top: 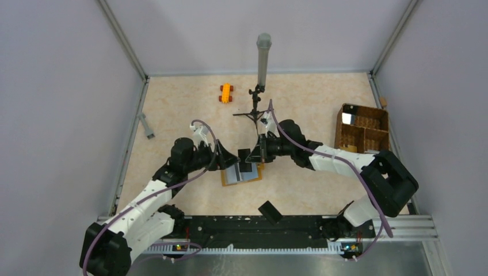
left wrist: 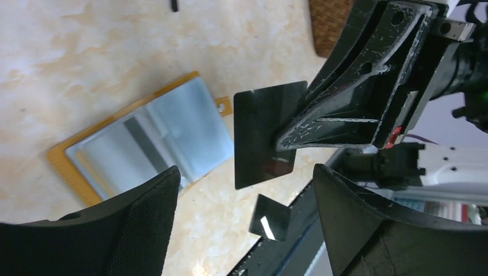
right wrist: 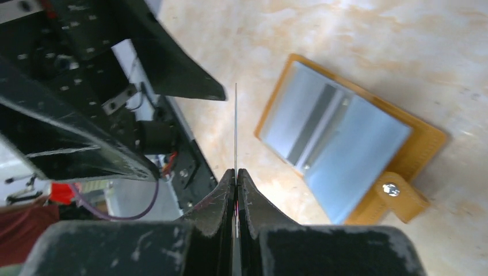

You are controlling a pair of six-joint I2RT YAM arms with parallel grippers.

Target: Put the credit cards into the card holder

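Note:
My right gripper (top: pixel 256 154) is shut on a thin black card (top: pixel 244 160), held upright above the card holder, seen edge-on in the right wrist view and face-on as a black card (left wrist: pixel 259 138) in the left wrist view. The card holder (top: pixel 230 181) lies open on the table, with pale blue-grey inner faces and a tan border (right wrist: pixel 427 138). My left gripper (top: pixel 229 161) is open, to the left of the held card, with nothing between its fingers. A second black card (top: pixel 270 211) lies at the table's front edge.
A wicker compartment box (top: pixel 362 118) sits at the right, an orange toy car (top: pixel 226 93) at the back, and a tripod stand (top: pixel 255 112) behind the holder. A grey tool (top: pixel 145 126) lies at the far left. The front right is clear.

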